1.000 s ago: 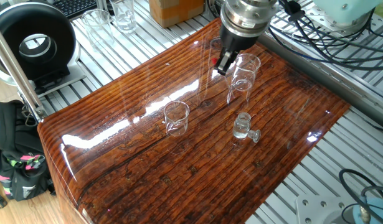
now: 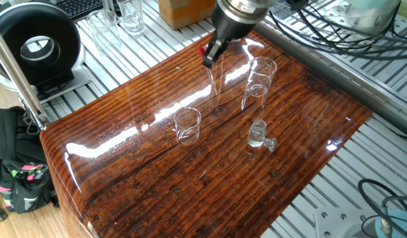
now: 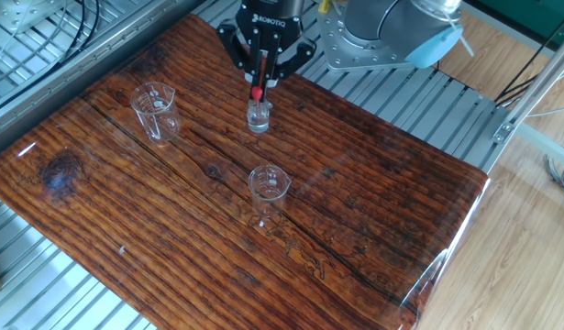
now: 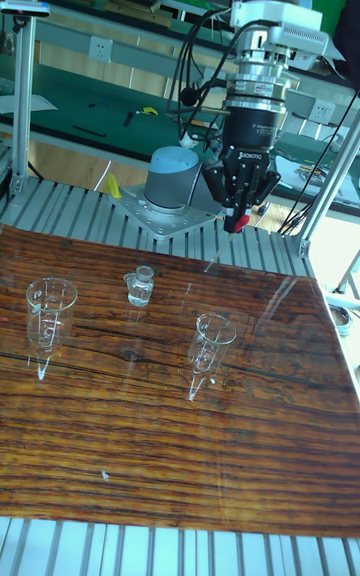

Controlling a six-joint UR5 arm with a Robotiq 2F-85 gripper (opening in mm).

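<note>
My gripper (image 4: pixel 236 222) is shut on a dropper with a red bulb (image 4: pixel 243 221). Its thin clear tube (image 4: pixel 218 254) slants down from the fingers, high over the wooden board (image 2: pixel 157 175). A small glass bottle (image 2: pixel 256 134) holds clear liquid, and its glass stopper (image 2: pixel 270 143) lies beside it on the board. Two clear beakers stand there too: one beaker (image 2: pixel 187 125) near the middle and another beaker (image 2: pixel 261 76) nearer one end. In exterior view 2 the gripper (image 3: pixel 261 87) overlaps the bottle (image 3: pixel 258 117), but exterior view 3 shows it well to the bottle's right.
More glassware (image 2: pixel 104 30) and a cardboard box (image 2: pixel 185 12) stand on the slatted metal table beyond the board. A black ring-shaped object (image 2: pixel 36 46) is at the far left. Much of the board's surface is clear.
In exterior view 1 my gripper has moved left and slightly up with the dropper in it. The beakers, bottle and stopper have stayed put.
</note>
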